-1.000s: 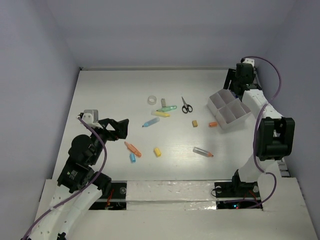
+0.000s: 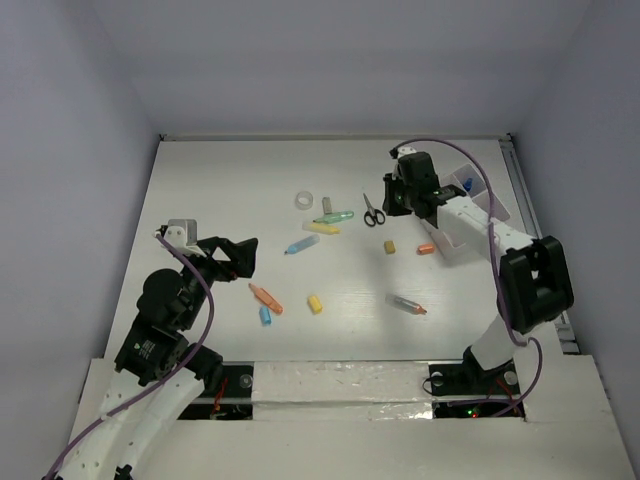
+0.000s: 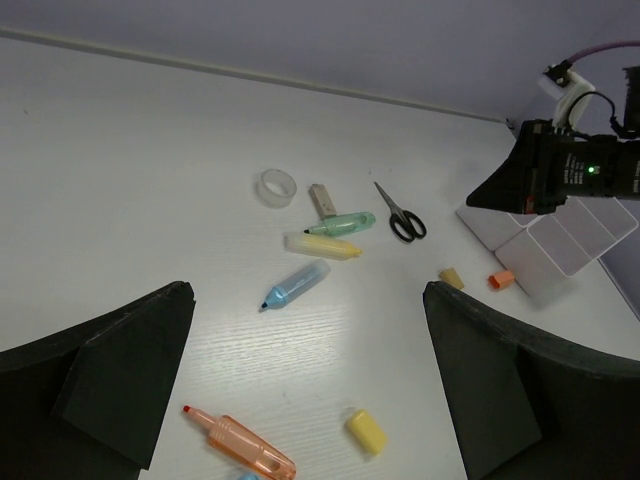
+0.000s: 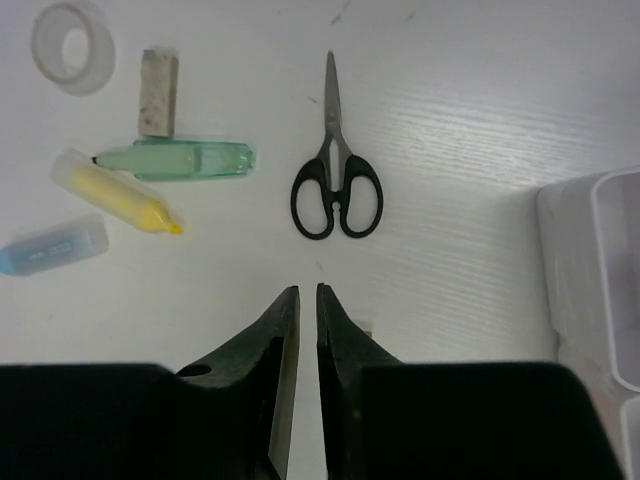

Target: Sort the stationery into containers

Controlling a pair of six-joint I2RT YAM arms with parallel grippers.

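Black-handled scissors [image 4: 336,195], a tape ring [image 4: 72,45], a grey eraser [image 4: 158,95], green [image 4: 180,158], yellow [image 4: 115,195] and blue [image 4: 55,250] markers lie loose mid-table, with orange [image 3: 245,445] and other pieces nearer the front. A white compartment organiser [image 4: 575,270] stands at right. My right gripper hangs left of the organiser, near the scissors, fingertips close together; whether anything is between them is hard to tell. My left gripper stands open at the table's left, nothing between its fingers.
The table's back-left [image 2: 220,180] is clear. Walls border the table at back and sides. A grey marker [image 2: 405,304] lies at front right, an orange block [image 2: 425,249] beside the organiser.
My right gripper has moved left and toward the front from the back right corner, past the organiser toward the scissors. The left arm has not moved.
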